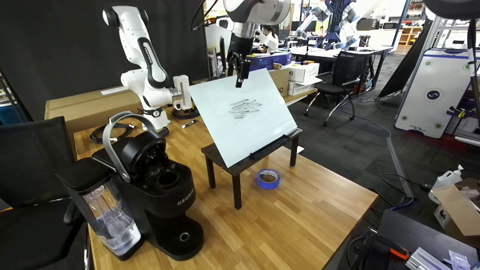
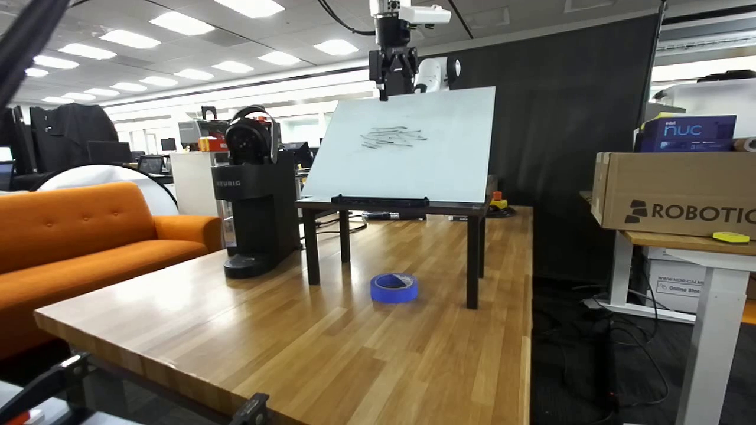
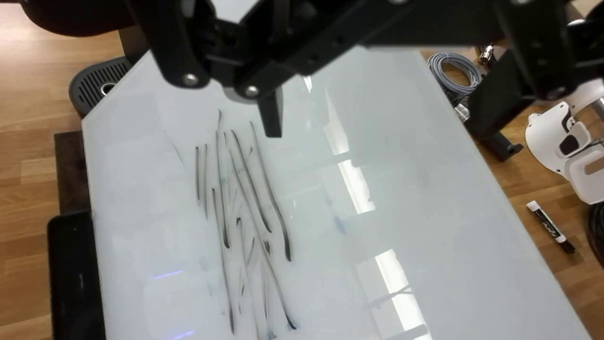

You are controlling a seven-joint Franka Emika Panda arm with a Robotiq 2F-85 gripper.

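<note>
A whiteboard (image 1: 225,130) leans tilted on a small dark table (image 1: 208,150), with several dark marker strokes (image 1: 245,107) across its middle. Over the board's upper edge hangs my gripper (image 2: 400,91), its fingers apart. In the wrist view, one finger (image 3: 272,116) shows in front of the board near the strokes, and the other finger (image 3: 498,141) lies past the board's edge. Between them I see only board surface. A black and white marker (image 3: 549,226) lies on the wooden tabletop beyond the board. Whether either fingertip touches the board, I cannot tell.
Under the small table sits a blue tape roll (image 1: 268,179). A black Keurig coffee maker (image 2: 258,205) with its lid raised stands beside the board. Behind the board are a white arm (image 1: 148,81) and a coiled cable (image 3: 456,73). The tabletop's front part is clear.
</note>
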